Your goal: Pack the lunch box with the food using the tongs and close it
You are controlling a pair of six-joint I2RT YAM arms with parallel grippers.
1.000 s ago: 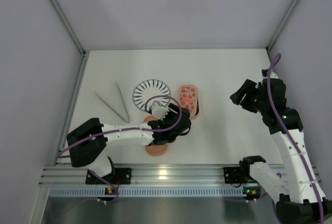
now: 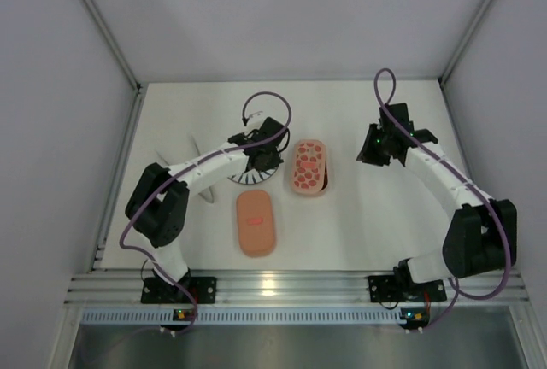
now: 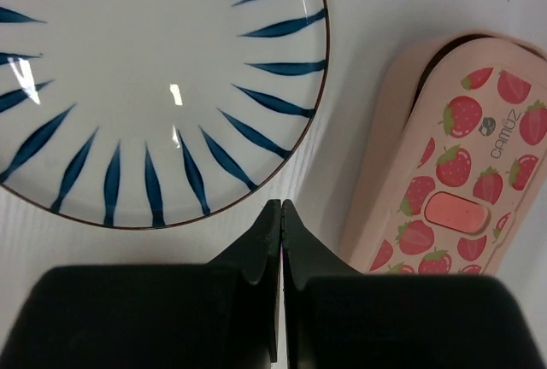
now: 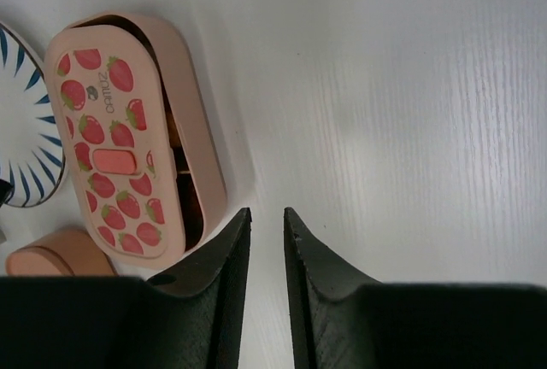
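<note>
Near the middle of the table is a pink lunch box with a strawberry-printed lid resting askew on it; a dark gap along one side gives a glimpse inside. Left of it lies a white plate with blue stripes, partly covered by my left arm in the top view. My left gripper is shut over the table between plate and box, nothing visible in it. My right gripper stands part open to the right of the box, with bare table between its fingers.
A plain pink case lies in front of the plate. A pair of tongs is at the left, partly behind my left arm. The right half and back of the table are clear.
My left arm has gone from over the plain pink case up to the plate, now covering it. My right arm has come inward and lower, closer to the box. The objects have not moved.
</note>
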